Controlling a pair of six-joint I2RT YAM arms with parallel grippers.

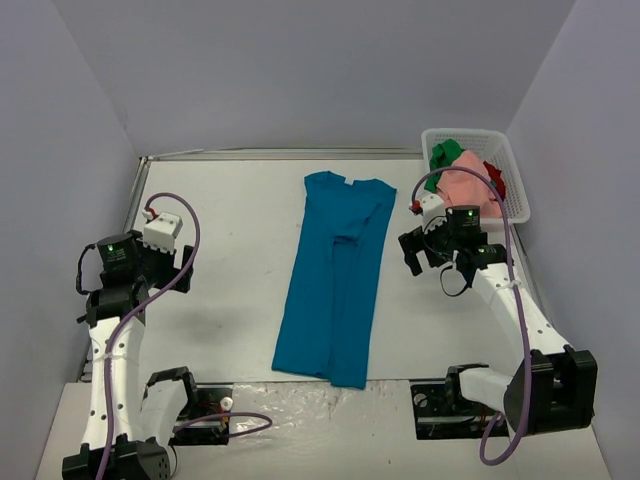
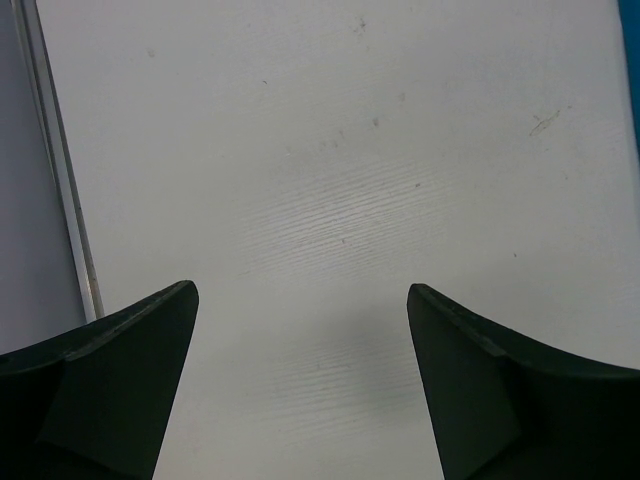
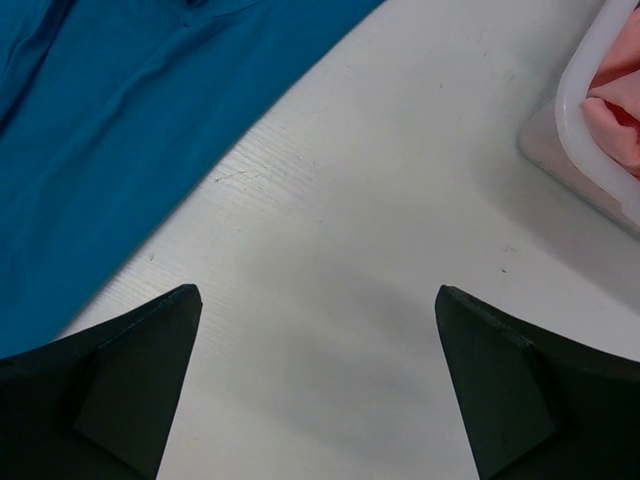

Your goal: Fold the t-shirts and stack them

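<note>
A teal t-shirt [image 1: 310,290] lies lengthwise on the white table, its sides folded inward and its collar toward the back wall. Its hem reaches the table's front edge. Over bare table to the left of the shirt, my left gripper has its fingers apart and empty. On the other side, my right gripper hovers open between the shirt and the basket, nothing between its fingers. The shirt's right side [image 3: 130,160] shows in the right wrist view. Pink [image 1: 463,180], green and red cloths lie in the basket at the back right.
The white basket [image 1: 511,165] stands in the back right corner, close behind the right arm. Grey walls [image 1: 300,80] enclose the back and sides. Bare table [image 1: 230,270] lies left of the shirt, with a narrower clear strip to its right.
</note>
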